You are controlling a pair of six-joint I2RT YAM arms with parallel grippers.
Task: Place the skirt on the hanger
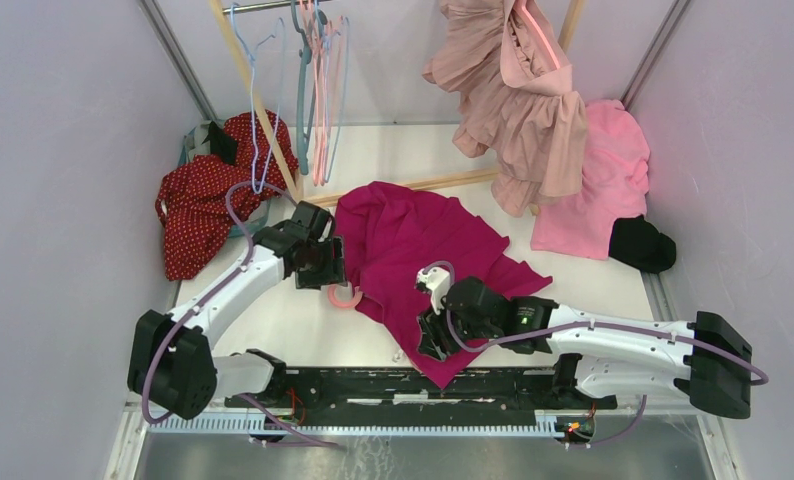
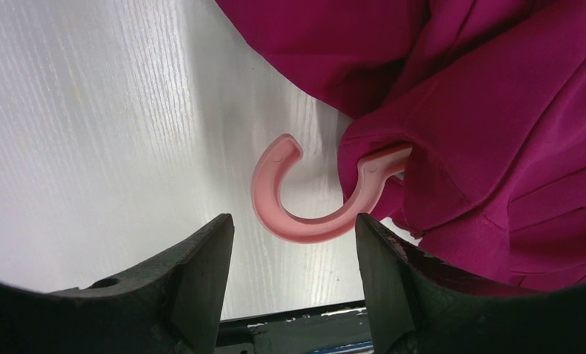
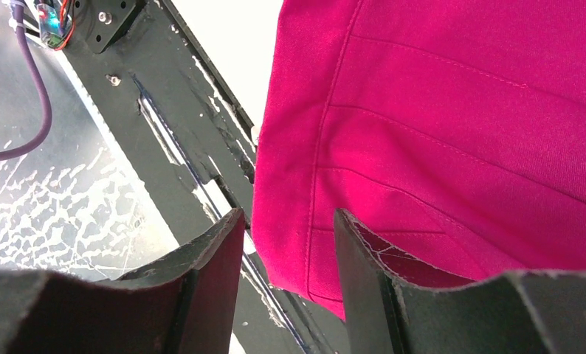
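Note:
The magenta skirt point(image 1: 428, 240) lies spread and rumpled on the white table, its lower corner reaching over the front edge. From its left side pokes the pink hook of a hanger point(image 2: 305, 228); the rest of that hanger is hidden under the cloth. My left gripper is open above the hook, its fingers apart on either side of the hook's curve with nothing held. Over the skirt's lower corner, my right gripper also stands open, the hem point(image 3: 290, 184) showing beyond and between its fingers.
Several hangers point(image 1: 321, 100) hang from the rail at the back left, near a red dotted garment point(image 1: 208, 210). A dusty pink ruffled garment point(image 1: 523, 100) hangs at the back right. Pink cloth point(image 1: 598, 180) and a black item point(image 1: 643, 245) lie at the right.

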